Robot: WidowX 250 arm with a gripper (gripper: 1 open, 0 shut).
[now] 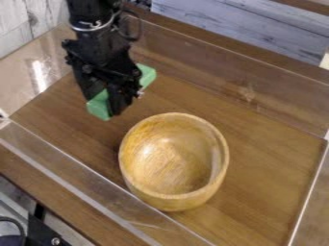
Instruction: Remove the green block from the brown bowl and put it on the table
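Dark and bulky, my gripper (115, 104) points down over the left part of the table, behind and to the left of the bowl. It is shut on the green block (99, 106), whose green shows on both sides of the fingers. Whether the block touches the wood or hangs just above it, I cannot tell. The brown bowl (215, 144) stands upright near the front of the table, and its inside is empty.
Bare wooden table (264, 144) lies to the right of the bowl and behind it. A clear low wall (90, 187) runs along the front left edge. White planks (264, 29) stand behind the table.
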